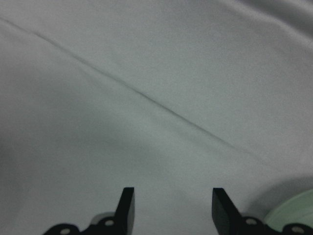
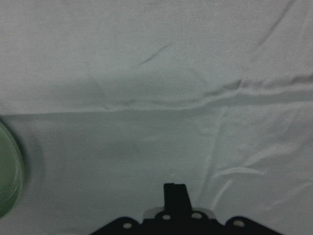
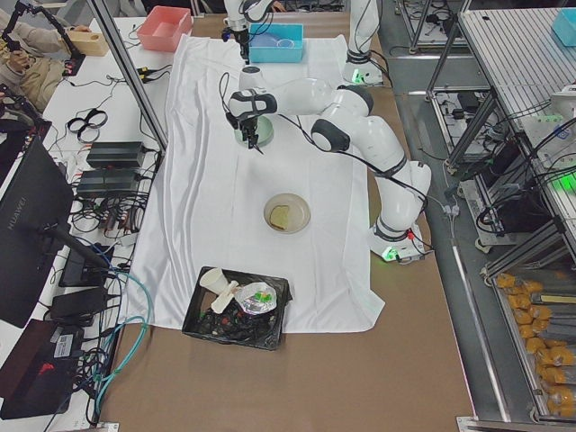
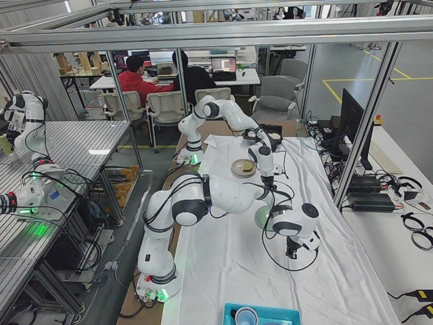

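Observation:
A green plate (image 3: 261,135) lies on the white cloth. My left gripper stands open over bare cloth beside it, with the plate (image 1: 293,210) at the lower right of the left wrist view. My right gripper is shut, nothing visible between its fingers, over creased cloth with the plate (image 2: 7,171) to its left. A beige plate (image 3: 297,216) holds a flat yellowish item (image 3: 278,218).
A blue bin (image 3: 297,49) with dishes is at the far end. A black tray (image 3: 202,319) with a white cup and foil bowl is at the opposite end. A pink bin (image 3: 162,31) sits off the cloth. Much of the cloth is clear.

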